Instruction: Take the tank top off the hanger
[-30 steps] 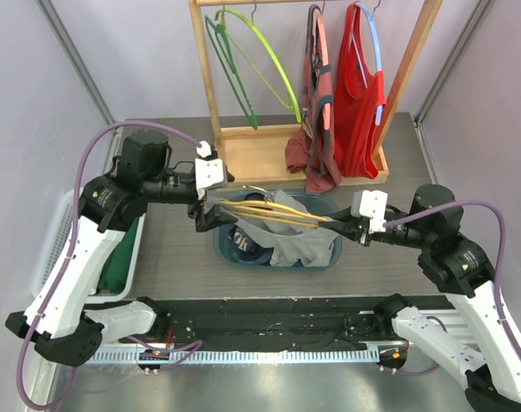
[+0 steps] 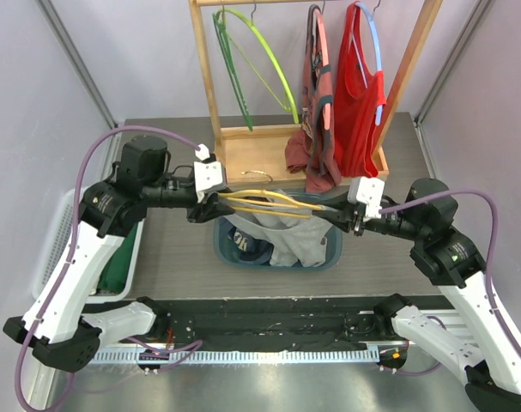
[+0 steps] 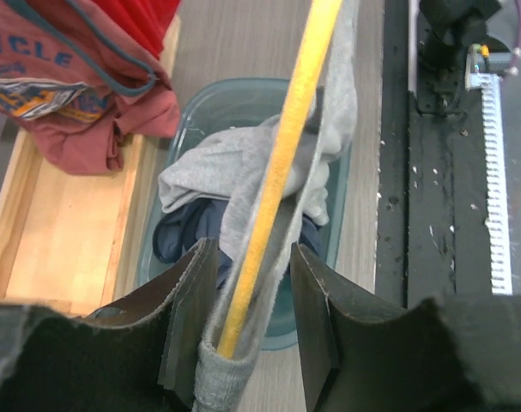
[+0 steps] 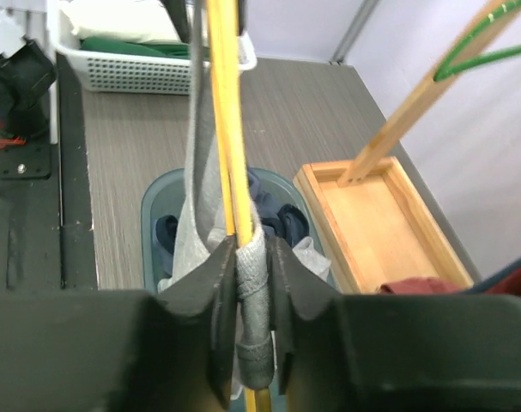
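The yellow hanger (image 2: 269, 201) spans the space between my two arms, above the blue bin. From it droops the grey tank top (image 2: 299, 240). In the left wrist view, the fingers (image 3: 187, 287) of my left gripper stand apart on either side of the hanger's end, where a grey strap (image 3: 221, 378) wraps around the yellow bar; gaps show on both sides. My right gripper is shut on the hanger's other end, with the bunched grey strap (image 4: 255, 292) between its fingers.
Below lies the blue bin (image 2: 227, 257) with dark cloth inside. A wooden rack (image 2: 243, 154) behind carries green hangers (image 2: 269, 60), a reddish top (image 2: 318, 94) and a red top (image 2: 356, 120). At left stands a white basket (image 2: 58, 249).
My left gripper has shifted slightly down at the hanger's end, and its fingers look closer together. The right gripper has moved a little left and up, its end of the hanger with it.
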